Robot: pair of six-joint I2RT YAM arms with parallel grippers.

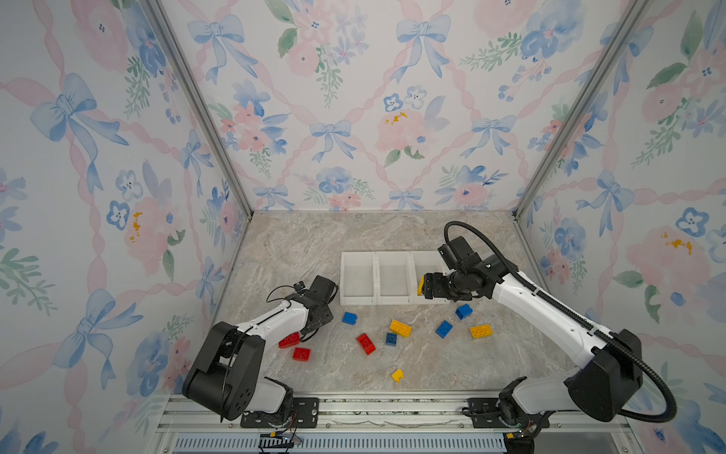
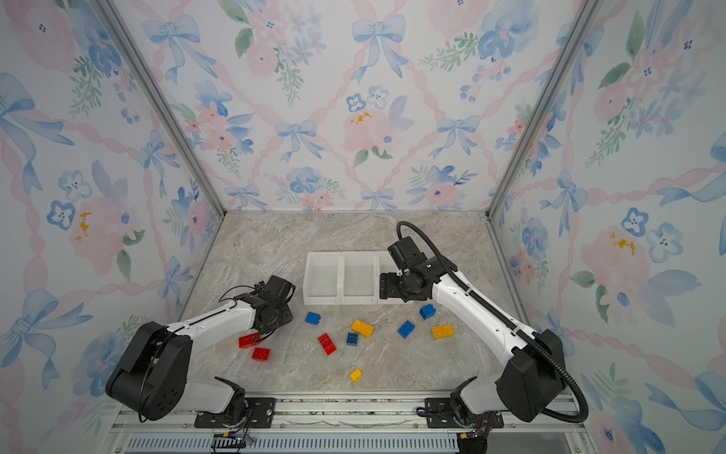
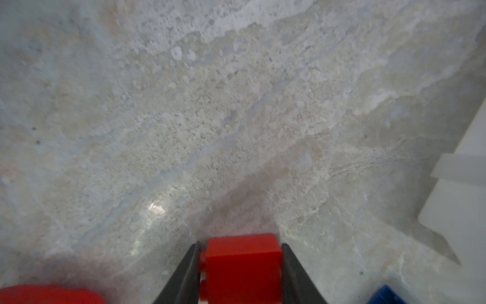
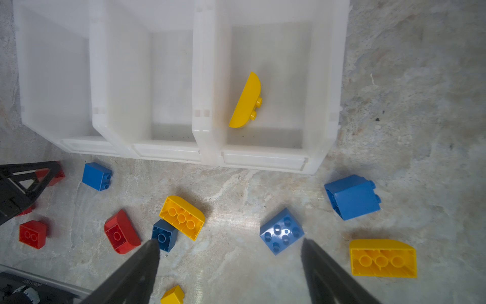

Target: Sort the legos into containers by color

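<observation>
My left gripper is shut on a red brick [image 3: 243,263], low over the table at the left of the containers. Three white containers [image 4: 202,121] stand in a row; the right one holds a yellow piece [image 4: 245,101], the others look empty. My right gripper hangs open over the right container, nothing between its fingers. Loose on the table lie red bricks [image 4: 121,230], blue bricks [image 4: 352,197] and yellow bricks [image 4: 382,258], mostly in front of the containers, with red ones also under and beside the left arm.
The table [image 1: 287,234] is otherwise clear behind and left of the containers. Patterned walls [image 1: 113,151] enclose it on the back and sides. A metal rail [image 1: 348,395] runs along the front edge.
</observation>
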